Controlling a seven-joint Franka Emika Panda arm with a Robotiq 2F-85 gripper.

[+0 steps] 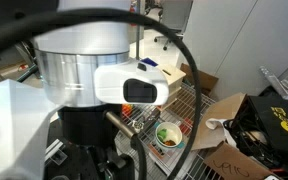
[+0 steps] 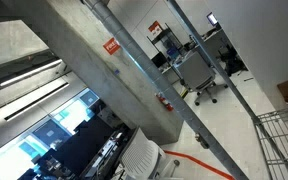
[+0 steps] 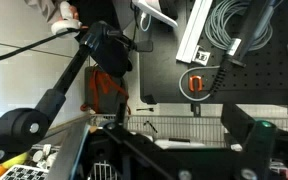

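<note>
Two dark fingers of my gripper reach in from the bottom of the wrist view. They stand wide apart, and no object shows between them. Beneath the gap lie the dark tabletop's edge and part of a wire rack. A small orange-and-white item rests on the black tabletop beyond the fingers. In exterior view 1 the white arm fills the left foreground, and I cannot make out the fingertips there. A bowl with green contents sits on the rack in that view.
A coiled grey cable and a white strip lie on the tabletop. A black jointed stand crosses the left side. Open cardboard boxes crowd the right of exterior view 1. Exterior view 2 shows mostly the room, with a grey pole.
</note>
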